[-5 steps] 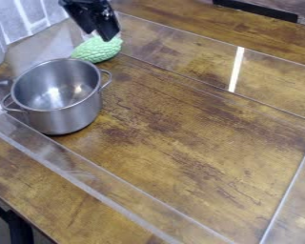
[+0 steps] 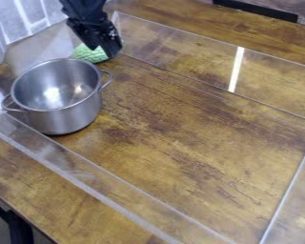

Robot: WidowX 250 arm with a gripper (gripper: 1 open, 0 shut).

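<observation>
The dark gripper (image 2: 96,38) is low at the top left, over a pale green textured item (image 2: 89,54) that it partly hides. Whether its fingers are open or shut on that item cannot be made out. A steel pot (image 2: 60,95) with two handles stands just in front of them on the left of the wooden table.
The middle and right of the table are bare. Clear panels or strips line its edges, and a crumpled light sheet (image 2: 15,21) stands at the back left corner.
The gripper has come down onto the green item, which now shows less behind it. The pot has not moved.
</observation>
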